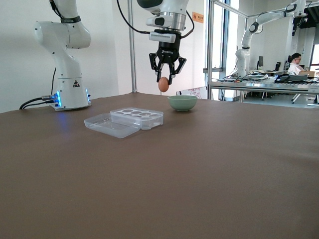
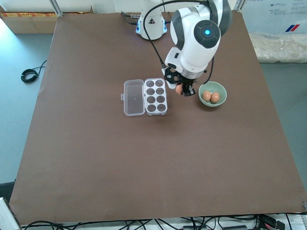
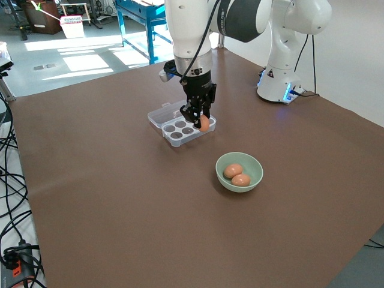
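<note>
My black gripper (image 2: 183, 88) is shut on a brown egg (image 1: 164, 84), held above the table between an open clear plastic egg case (image 2: 156, 96) and a green bowl (image 2: 212, 103); in the right view the gripper (image 3: 201, 119) hangs in front of the case. The case's compartments look empty, its lid (image 2: 134, 97) lying open to the left in the left view. Two brown eggs rest in the bowl.
The brown tabletop (image 2: 153, 163) is clear in front of the case and bowl. The robot base (image 1: 72, 89) stands at the back, with cables beside it. Cables also lie off the table's edges.
</note>
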